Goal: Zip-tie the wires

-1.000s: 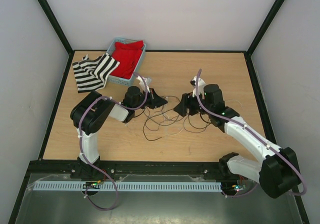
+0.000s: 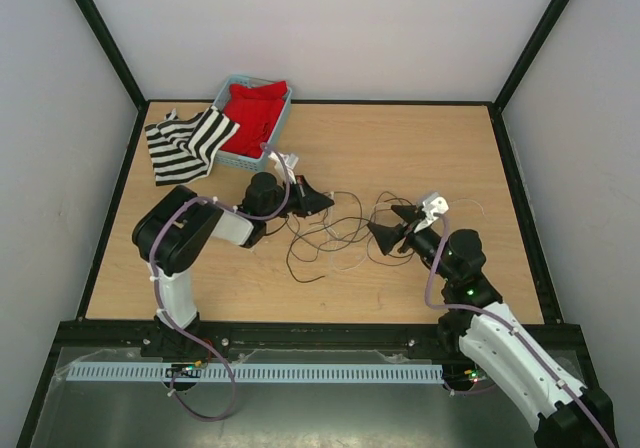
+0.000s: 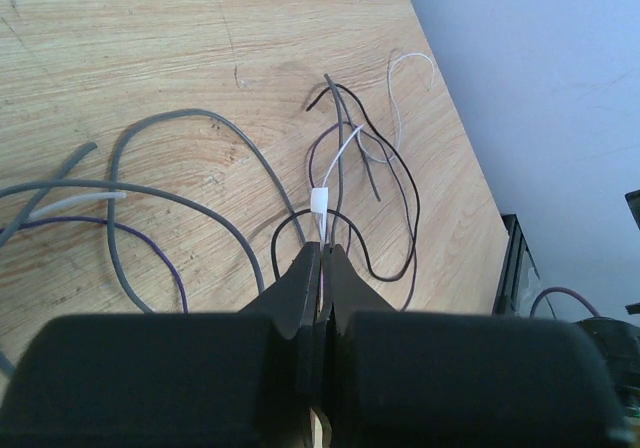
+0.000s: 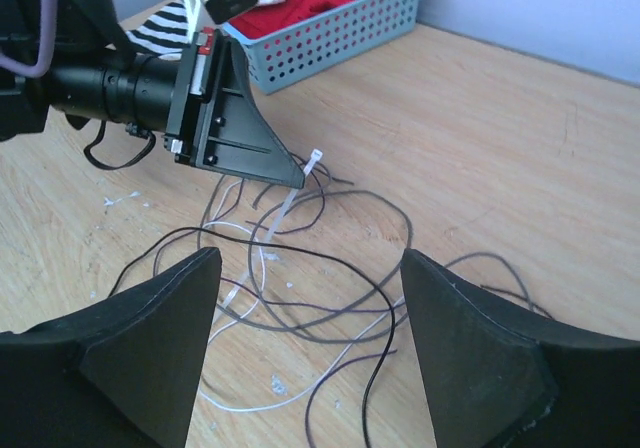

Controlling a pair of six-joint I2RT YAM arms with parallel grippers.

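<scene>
Loose grey, black, purple and white wires (image 2: pixel 300 243) lie in loops on the wooden table between the two arms. My left gripper (image 2: pixel 331 202) is shut at the upper side of the loops. In the left wrist view a white zip tie (image 3: pixel 319 200) stands out from between its fingertips, head outward. The right wrist view shows that zip tie (image 4: pixel 290 200) slanting down from the left fingertips to the wires; whether it encircles any is unclear. My right gripper is open, its fingers spread wide above the wires, with nothing gripped.
A blue-grey basket (image 2: pixel 286 118) with a red cloth (image 2: pixel 252 118) stands at the back left. Beside it lies a black-and-white striped cloth (image 2: pixel 180 146). The table's back right is bare.
My right gripper has moved rightward, away from the left one, and its fingers have spread apart. The left arm stays almost still; the wires look nearly the same.
</scene>
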